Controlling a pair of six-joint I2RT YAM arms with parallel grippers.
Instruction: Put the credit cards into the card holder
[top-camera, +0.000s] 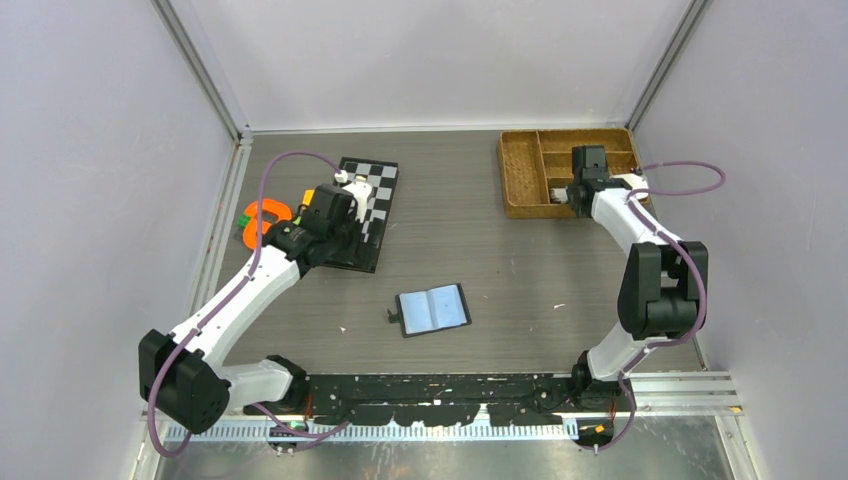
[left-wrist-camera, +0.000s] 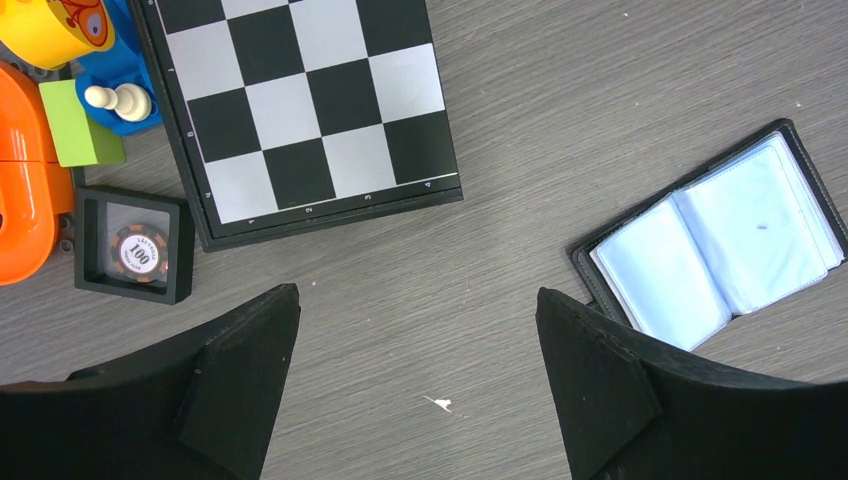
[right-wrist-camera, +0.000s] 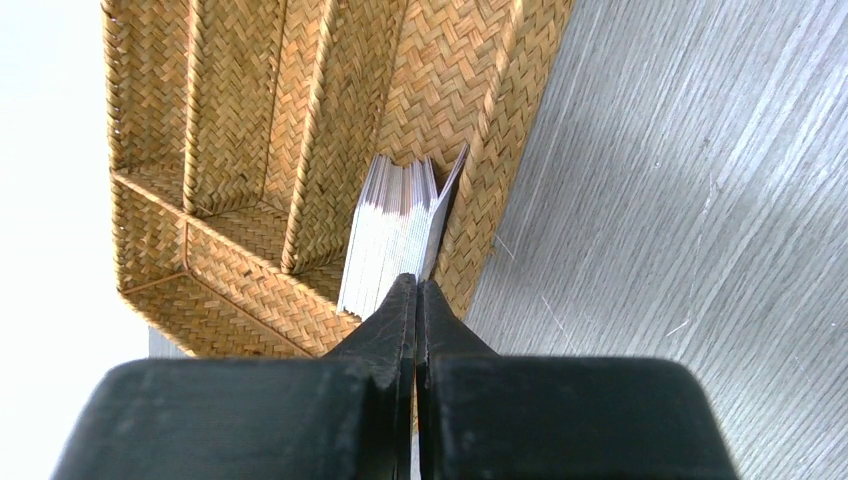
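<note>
The open black card holder (top-camera: 433, 309) with clear sleeves lies on the table, front of centre; the left wrist view also has the card holder (left-wrist-camera: 715, 235) at its right. White cards (right-wrist-camera: 388, 230) stand on edge, packed in a compartment of the woven box. One card (right-wrist-camera: 446, 212) leans apart from the stack, against the box wall. My right gripper is shut, its tips at the lower end of this card; whether the card's edge is between them I cannot tell. Wide open and empty, my left gripper hangs over bare table near the chessboard.
The woven box (top-camera: 520, 175) has several compartments with raised walls. At the left are a chessboard (left-wrist-camera: 305, 100), a framed poker chip (left-wrist-camera: 138, 250) and orange toy pieces (top-camera: 265, 215). Bare table lies between the card holder and the woven box.
</note>
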